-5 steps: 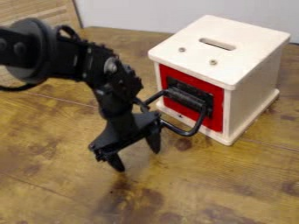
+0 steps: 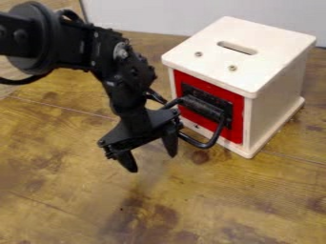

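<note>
My black gripper (image 2: pixel 151 154) hangs open just above the wooden floor, left of a white box (image 2: pixel 277 100), its two fingers apart with nothing visible between them. The box has a red front panel (image 2: pixel 196 124) with a black fitting, from which a thick black looped handle or cable (image 2: pixel 201 142) curves out toward the gripper. Whether the gripper touches that loop cannot be told from this view.
The box top has a slot and two small bolts. Bare wooden floor (image 2: pixel 166 210) lies open in the foreground and to the left. A white wall stands behind, and a panel sits at the far upper left.
Over the last second my gripper has risen slightly from lower near the floor. The box has not visibly moved.
</note>
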